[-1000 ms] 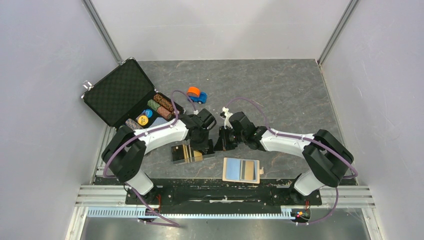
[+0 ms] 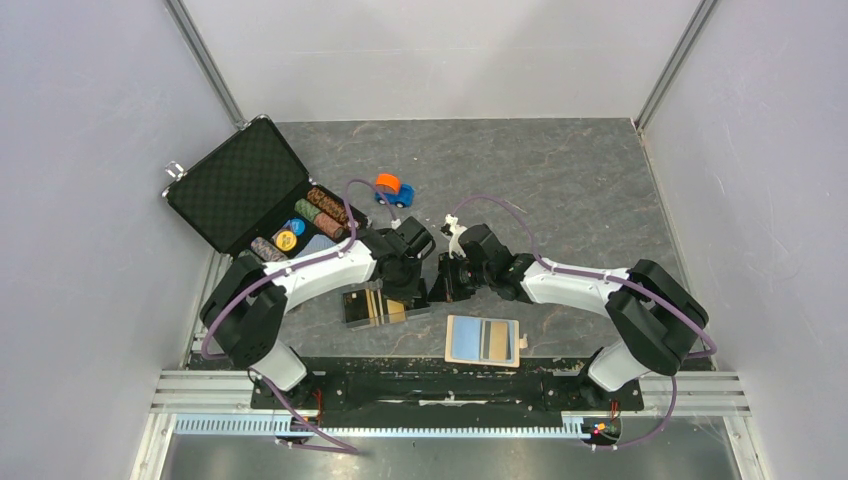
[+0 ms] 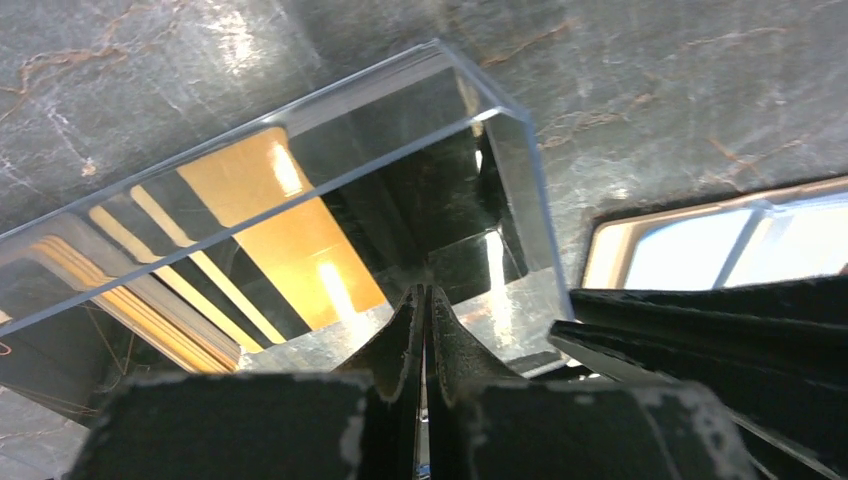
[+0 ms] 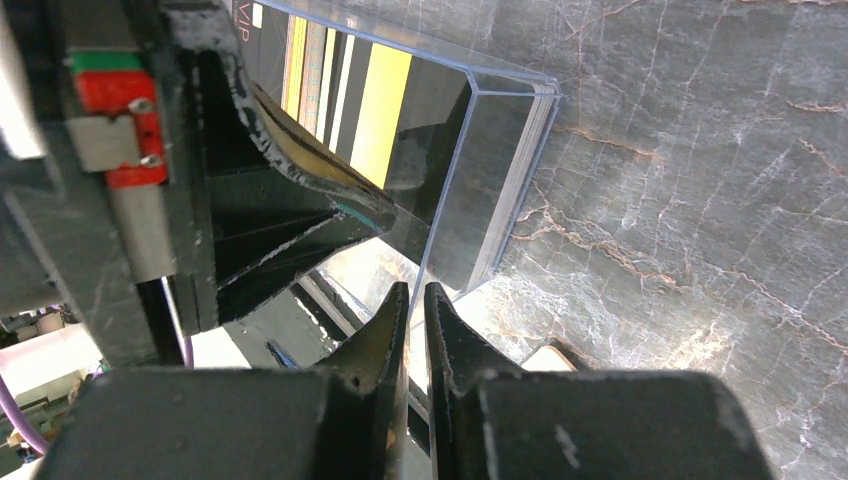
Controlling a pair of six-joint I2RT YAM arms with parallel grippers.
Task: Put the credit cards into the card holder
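The clear card holder (image 3: pixel 520 115), a long see-through box, lies in front of the arms. Inside it, black cards (image 3: pixel 430 215) fill the right end, beside a gold card (image 3: pixel 290 235) and narrow gold-edged cards (image 3: pixel 190 285) further left. My left gripper is shut with nothing between its fingers, its tips over the holder's interior near the gold and black cards. The cards are outside those fingers. In the right wrist view, my right gripper is closed on the holder's clear end wall; the left gripper's body hides part of the cards.
A beige tray (image 2: pixel 482 362) with blue and tan contents lies at front right. An open black case (image 2: pixel 245 185) holding rolls stands at left, and a blue-orange toy (image 2: pixel 395 191) behind. Bare table (image 2: pixel 590 200) stretches across the back right.
My left gripper has just closed over the cards in the clear holder without catching any of them. The right gripper and the holder look unmoved.
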